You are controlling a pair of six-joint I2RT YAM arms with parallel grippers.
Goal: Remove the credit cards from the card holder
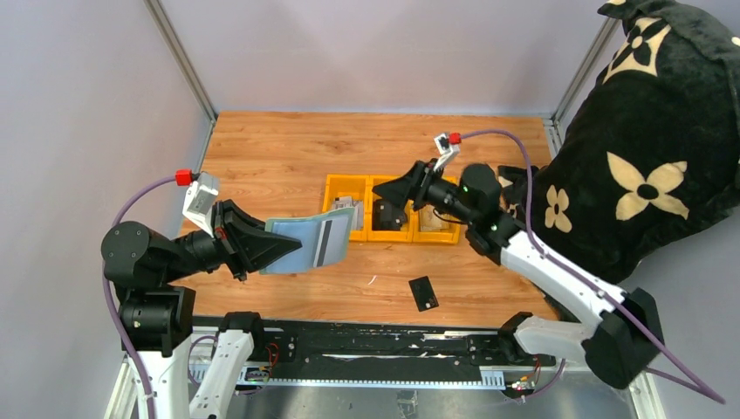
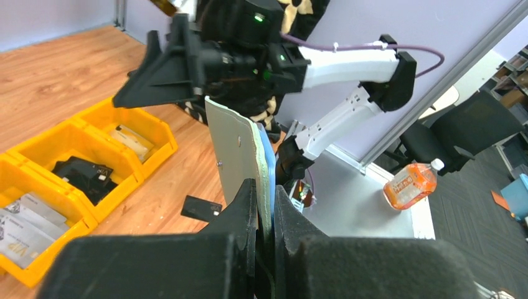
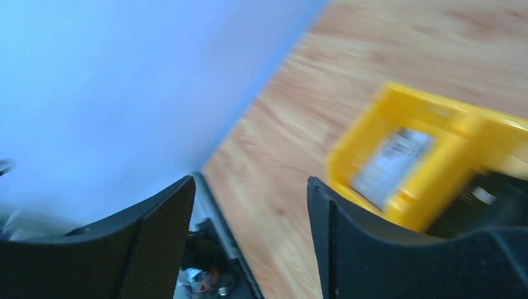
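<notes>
My left gripper [image 1: 272, 255] is shut on the light blue and pale green card holder [image 1: 301, 244], held up left of the yellow boxes. In the left wrist view the card holder [image 2: 240, 152] stands edge-on between the fingers; a grey and dark stripe crosses its blue face in the top view. My right gripper [image 1: 384, 194] is open and raised above the middle box, with no card between its fingers in the right wrist view. Dark cards [image 2: 84, 177] lie in the middle box. A single black card [image 1: 423, 293] rests on the wooden table in front of the boxes.
The yellow three-part box [image 1: 349, 179] also holds whitish cards [image 1: 347, 209] at left and a pale item [image 1: 434, 220] at right. A black patterned cushion [image 1: 646, 148] fills the right side. Bare wood [image 1: 305, 140] lies behind the boxes.
</notes>
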